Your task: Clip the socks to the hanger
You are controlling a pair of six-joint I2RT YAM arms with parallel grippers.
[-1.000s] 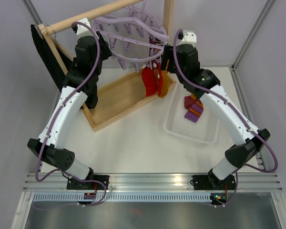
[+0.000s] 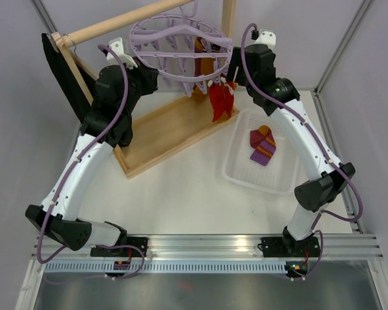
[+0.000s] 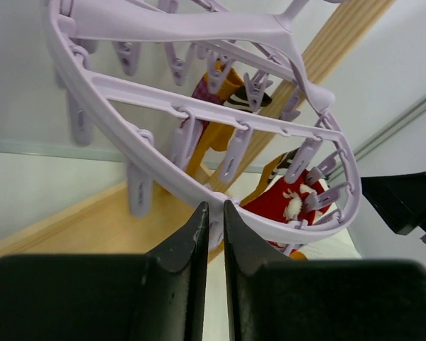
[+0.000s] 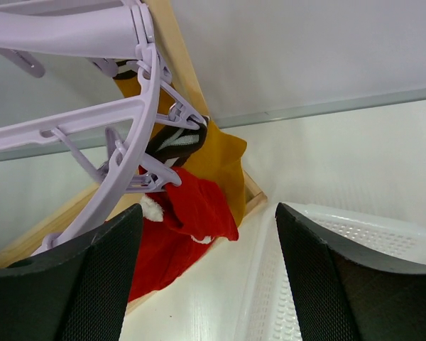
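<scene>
The lilac clip hanger point(image 2: 181, 32) hangs from the wooden frame point(image 2: 116, 16). My left gripper is shut on the hanger's lower rim at its left side. Socks hang among the clips at the back and right: red ones point(image 4: 199, 206) with white patches and yellow ones point(image 4: 227, 163) with dark striped parts. My right gripper stands open right of the hanger, facing these socks, apart from them.
A white plastic basket point(image 2: 246, 174) holding a purple, orange and maroon sock point(image 2: 263, 152) lies at the right. A wooden tray edge point(image 2: 142, 165) runs below the hanger. The front table is clear.
The hanger has shifted slightly to the right and turned, with the socks swinging along. My left gripper has moved right with it; my right gripper has drawn a little rightward.
</scene>
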